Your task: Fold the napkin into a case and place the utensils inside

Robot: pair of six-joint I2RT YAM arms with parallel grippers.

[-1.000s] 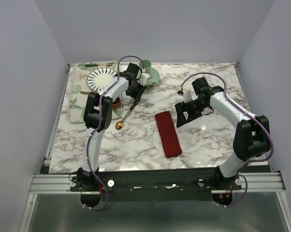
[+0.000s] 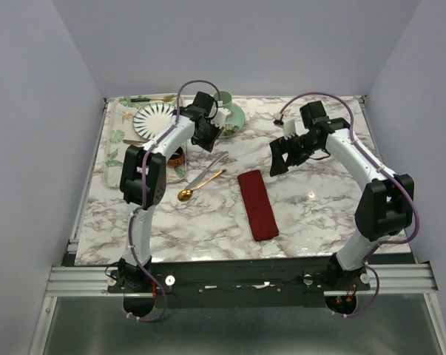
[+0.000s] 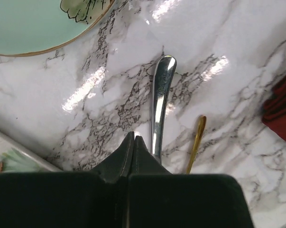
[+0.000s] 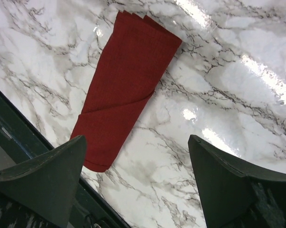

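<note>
A folded red napkin (image 2: 257,205) lies lengthwise at centre right of the marble table, seen whole in the right wrist view (image 4: 124,80). A silver knife (image 3: 160,99) and a gold spoon (image 2: 186,194) lie side by side left of it; the spoon's handle (image 3: 196,142) shows in the left wrist view. My left gripper is shut, nothing showing between its fingers, above the table just beside the knife. My right gripper is open and empty, over the table beside the napkin's upper end.
At back left a patterned tray (image 2: 117,126) holds a striped plate (image 2: 150,117) and other items. A green saucer (image 3: 38,23) with a cup (image 2: 225,98) sits behind the utensils. The right and front left of the table are clear.
My left gripper has lifted slightly away from the utensils, uncovering more of the knife, which now lies apart from the spoon. The right arm has shifted slightly up and back.
</note>
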